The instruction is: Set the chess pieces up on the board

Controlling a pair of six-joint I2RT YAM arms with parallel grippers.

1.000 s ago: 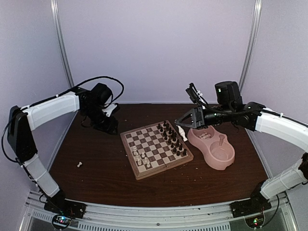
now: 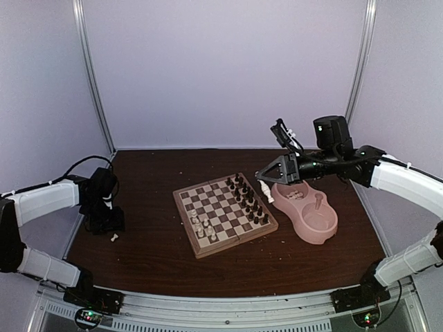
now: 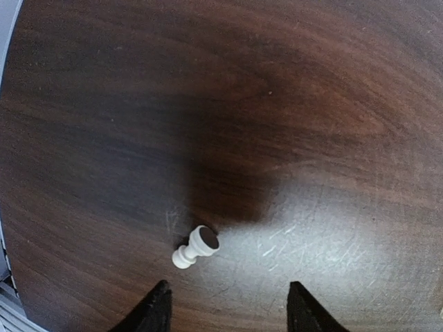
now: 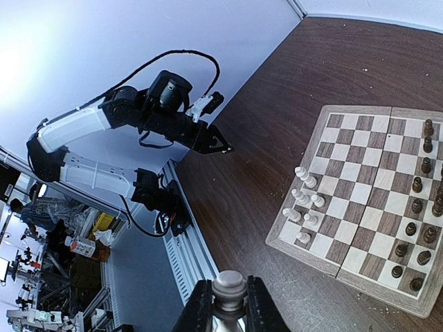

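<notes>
A white pawn (image 3: 201, 242) lies on its side on the dark table, left of the chessboard. My left gripper (image 2: 104, 225) hangs just above and behind it, open, its two fingertips at the bottom of the left wrist view. My right gripper is shut on a white chess piece (image 2: 266, 192), held in the air at the board's right side. The wooden chessboard (image 2: 225, 243) carries several black pieces (image 4: 417, 207) along its right side and several white pieces (image 4: 309, 220) at its near left.
A pink tray (image 2: 309, 228) with loose white pieces stands right of the board. The table is clear behind the board and along its near edge. Walls enclose the left, back and right sides.
My left gripper has come left and toward the front, down over the lying white pawn. The right arm has shifted very slightly, with the white piece still held.
</notes>
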